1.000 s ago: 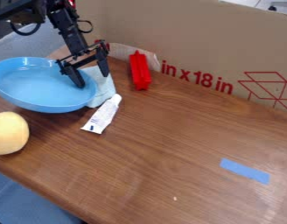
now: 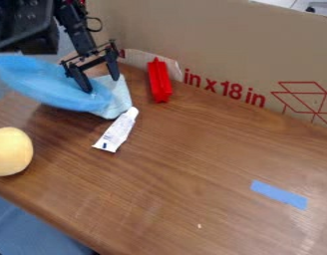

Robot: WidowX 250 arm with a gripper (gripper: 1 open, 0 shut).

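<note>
My black gripper (image 2: pixel 92 66) is at the upper left, open, reaching down over a light-blue cloth (image 2: pixel 105 98) and the blue dish-like piece (image 2: pixel 40 78) beside it, which extends to the left under the arm. Whether anything lies between the fingers is hard to tell. A white tube (image 2: pixel 117 131) lies just right of and below the cloth. A pale yellow round object (image 2: pixel 9 151) sits at the left edge.
A red object (image 2: pixel 160 80) stands at the back against a cardboard wall (image 2: pixel 246 50). A blue tape strip (image 2: pixel 278 195) is on the wooden table (image 2: pixel 193 189), whose middle and right are clear.
The blue dish-like piece has shifted up and tilted, now showing less of its face. The tube and yellow object have stayed put.
</note>
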